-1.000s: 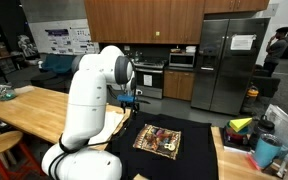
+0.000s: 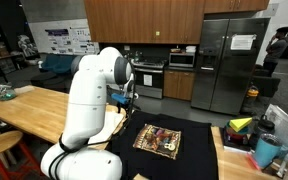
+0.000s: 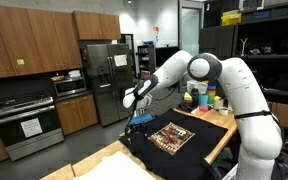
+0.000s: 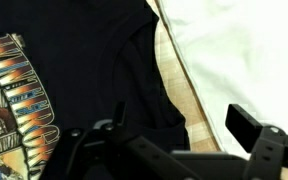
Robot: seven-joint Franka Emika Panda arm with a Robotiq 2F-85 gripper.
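My gripper is open, its two fingers spread apart with nothing between them. In the wrist view it hangs over the edge of a black cloth (image 4: 84, 70), close to a white sheet (image 4: 229, 60). A strip of bare wooden table (image 4: 179, 75) shows between the cloth and the sheet. At the left of that view is part of a flat, colourfully printed piece (image 4: 29, 105); exterior view 1 shows this printed piece (image 2: 159, 142) whole, lying on the black cloth. There, the gripper (image 2: 122, 101) is at the cloth's far left corner.
Cans, a blue container (image 2: 266, 150) and other items crowd the table's right side in exterior view 1. A stool (image 2: 2, 145) stands off the left edge. Much of the black cloth (image 2: 199, 150) around the printed piece is clear.
In exterior view 1 my gripper has shifted a little to the left and slightly lower. The printed piece and the things on the table stay where they were.
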